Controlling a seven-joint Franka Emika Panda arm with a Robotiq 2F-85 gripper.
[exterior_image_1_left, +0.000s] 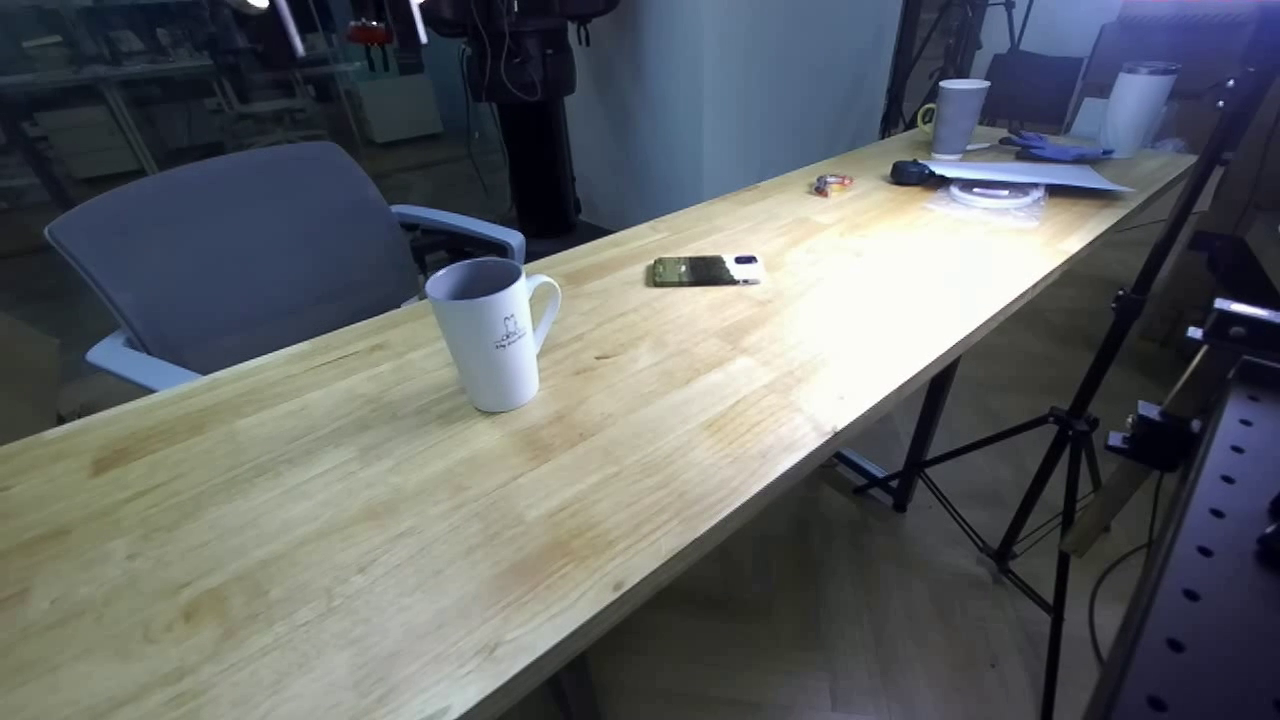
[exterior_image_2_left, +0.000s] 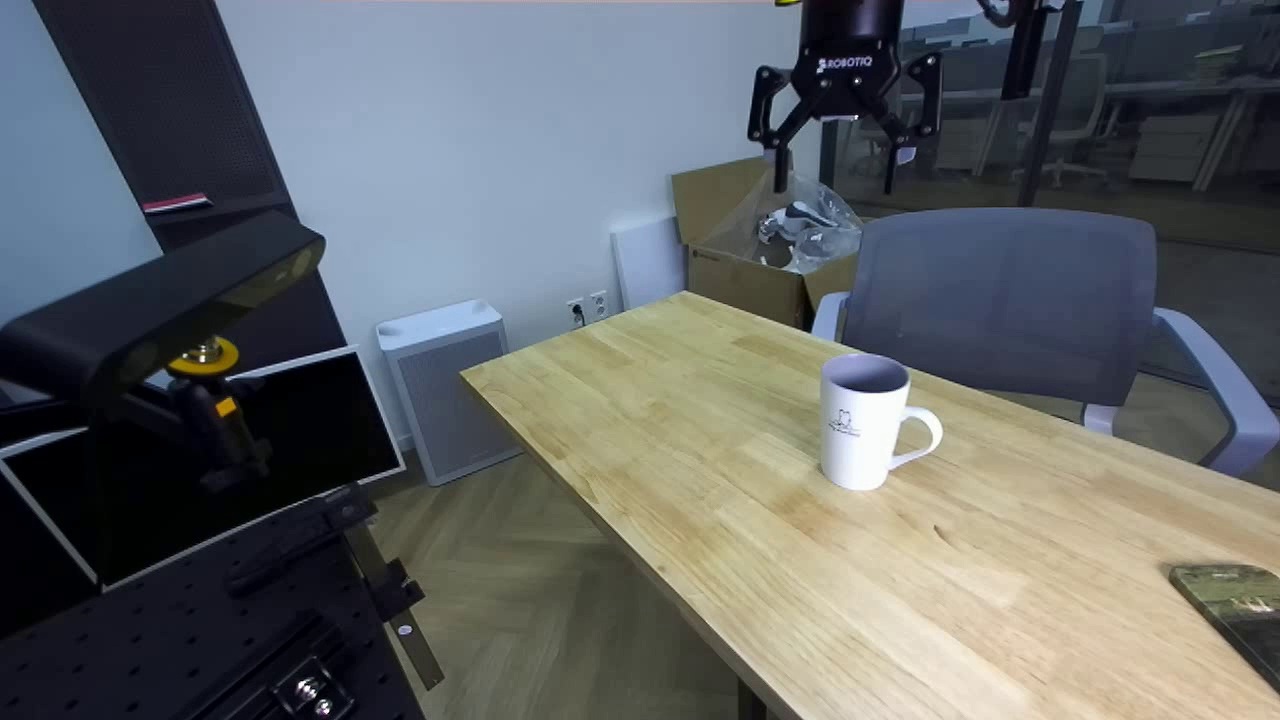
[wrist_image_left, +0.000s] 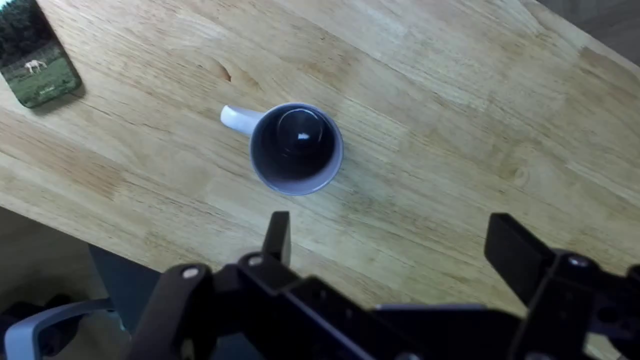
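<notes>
A white mug (exterior_image_1_left: 486, 342) with a grey inside stands upright on the wooden table (exterior_image_1_left: 300, 540), its handle pointing toward the phone. My gripper (exterior_image_2_left: 836, 180) hangs well above the table in exterior view 2, behind the mug (exterior_image_2_left: 854, 432) on the chair side. From the wrist view, the gripper is wide open with nothing between its fingers, and the mug (wrist_image_left: 297, 174) lies ahead of them, apart from both. Only two fingertips (exterior_image_1_left: 290, 26) show at the top edge of exterior view 1. A phone with a landscape-pattern case (exterior_image_1_left: 690, 271) rests flat on the table.
A grey chair (exterior_image_1_left: 252, 252) stands against the table's long side. Farther along the table are a second mug (exterior_image_1_left: 957, 120), a white tumbler (exterior_image_1_left: 1137, 110), a blue glove (exterior_image_1_left: 1056, 149) and small items. The table around the near mug is clear.
</notes>
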